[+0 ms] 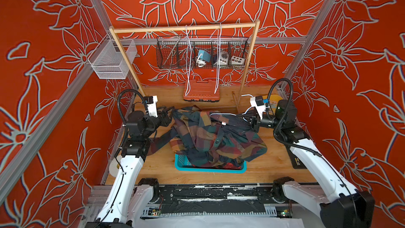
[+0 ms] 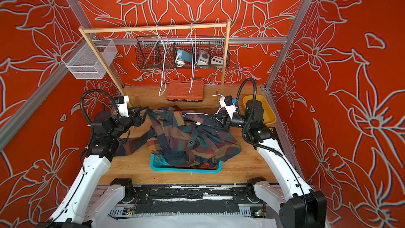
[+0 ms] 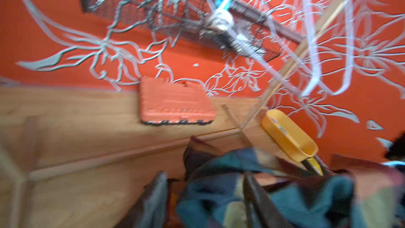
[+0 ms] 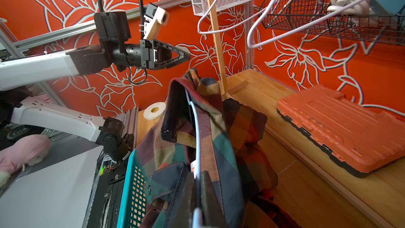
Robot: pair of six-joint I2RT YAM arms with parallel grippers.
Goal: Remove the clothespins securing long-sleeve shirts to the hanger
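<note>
A plaid long-sleeve shirt [image 1: 211,135] in green, maroon and tan lies bunched over the table. Its collar end faces my right arm. A white wire hanger [image 4: 197,139] runs into the shirt. My right gripper is shut on the hanger's wire, which passes between its fingers. At the shirt's left shoulder my left gripper [image 1: 172,110] stands open. In the left wrist view the fingers [image 3: 154,200] are blurred, with cloth behind the gap, and nothing appears gripped. No clothespin can be made out; folds hide much of the hanger.
A teal basket [image 1: 211,170] sits under the shirt's front edge. Behind stand an orange case [image 1: 201,90] and a wooden rack [image 1: 147,29] with empty white hangers. A yellow bin [image 2: 263,107] is at the right.
</note>
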